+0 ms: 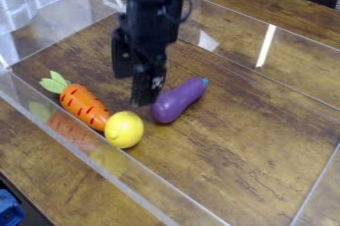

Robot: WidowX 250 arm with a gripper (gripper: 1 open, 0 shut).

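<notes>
My dark gripper hangs low and blurred over the middle of the clear-walled bin, open, just behind the toys. A purple eggplant lies to its right and in front. An orange carrot with green leaves lies to the left, and a yellow lemon sits at the carrot's front end. Whether any finger touches a toy cannot be told.
The bin's wooden floor is clear on the right and at the front. Clear walls border it. A small blue object lies outside at the bottom left.
</notes>
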